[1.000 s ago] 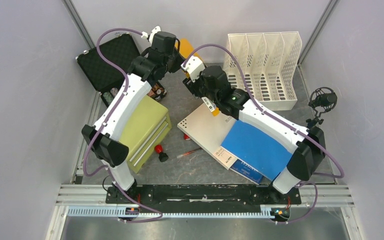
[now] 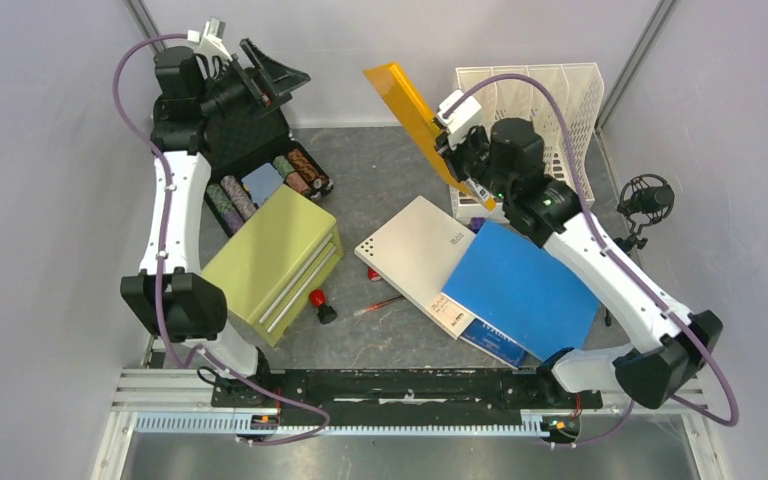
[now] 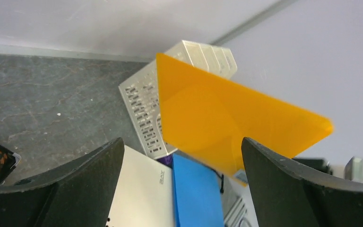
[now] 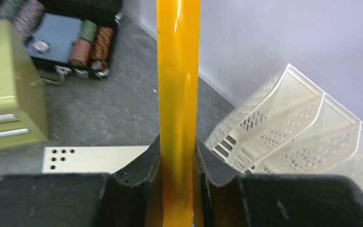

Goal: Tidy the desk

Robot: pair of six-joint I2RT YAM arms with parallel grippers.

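Note:
An orange folder (image 2: pixel 400 110) is held up by my right gripper (image 2: pixel 452 150), shut on it; in the right wrist view the folder (image 4: pixel 177 85) stands edge-on between the fingertips. It is in front of the white file rack (image 2: pixel 570 100), whose empty slots show in the right wrist view. My left gripper (image 2: pixel 276 70) is open at the upper left, above the black chip case (image 2: pixel 222 130), with nothing between its fingers. On the desk lie a beige board (image 2: pixel 410 250), a blue folder (image 2: pixel 520 285) and a blue box (image 2: pixel 495 340).
A green drawer unit (image 2: pixel 265 250) stands left. A red-and-black object (image 2: pixel 322 308) and a pen-like item (image 2: pixel 378 305) lie beside it. A black mesh-headed stand (image 2: pixel 648 205) is at the right. Bare desk (image 2: pixel 360 170) shows at the back middle.
My left gripper has pulled away to the upper left from the orange folder. My right gripper has carried the folder rightward toward the file rack.

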